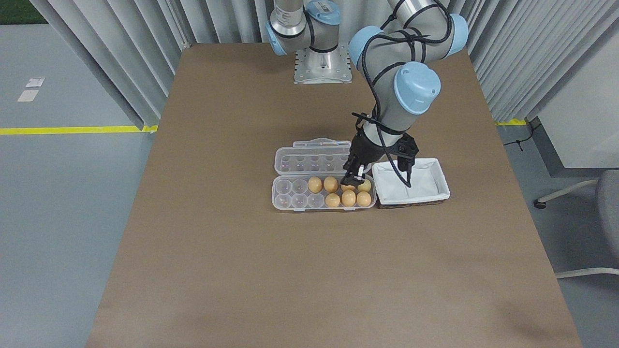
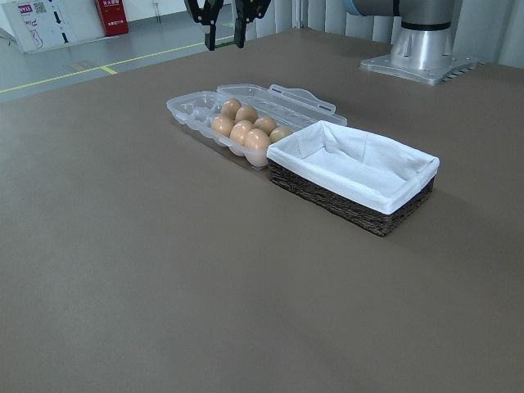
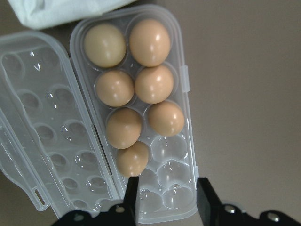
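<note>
A clear plastic egg carton (image 1: pixel 284 200) lies open on the table, holding several brown eggs (image 3: pixel 124 127); its empty cups are at one end. Its lid (image 3: pixel 51 122) lies flat behind it. Right beside it is a basket (image 2: pixel 344 205) with an empty white cloth liner (image 1: pixel 412 180). My gripper (image 2: pixel 224 43) hangs above the carton, fingers apart with nothing between them; in the wrist view its two fingers show at the bottom edge over the carton's empty cups.
The brown table (image 1: pixel 307 272) is clear in front and to the left. My arm (image 1: pixel 302 29) stands on a metal base at the back edge. A chair (image 1: pixel 603 209) stands off the table's right side.
</note>
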